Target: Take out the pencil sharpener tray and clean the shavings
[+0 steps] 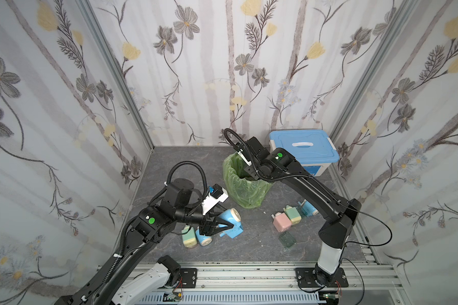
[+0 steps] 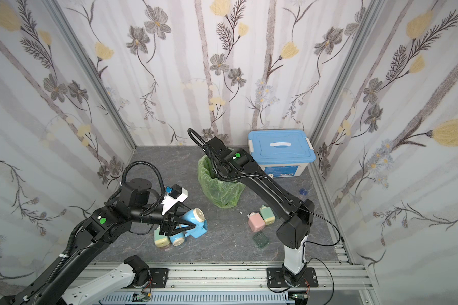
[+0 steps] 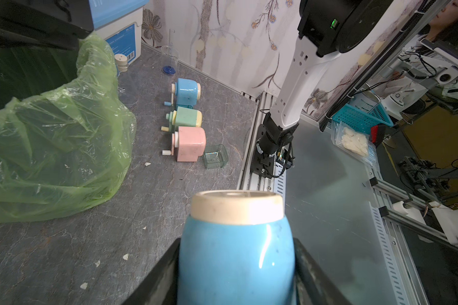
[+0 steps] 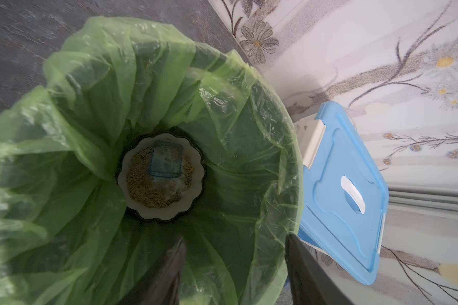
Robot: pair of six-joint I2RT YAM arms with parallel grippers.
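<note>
My left gripper (image 1: 219,223) is shut on a blue sharpener with a cream cap (image 3: 236,254), held tilted low over the front left of the table. My right gripper is part open over the green-lined bin (image 1: 246,190), nothing seen between its fingers. Deep in the bin, a clear bluish tray (image 4: 166,158) lies on shavings inside a scalloped container. Pink (image 3: 188,143), green (image 3: 185,118) and blue (image 3: 185,91) sharpeners stand at the right, beside an empty clear tray (image 3: 215,156). More sharpeners (image 1: 189,239) sit under my left arm.
A lidded storage box (image 1: 302,145) stands at the back right, behind the bin. Small flakes lie on the bare grey table (image 1: 259,239) at the front middle. The back left is clear apart from my left arm.
</note>
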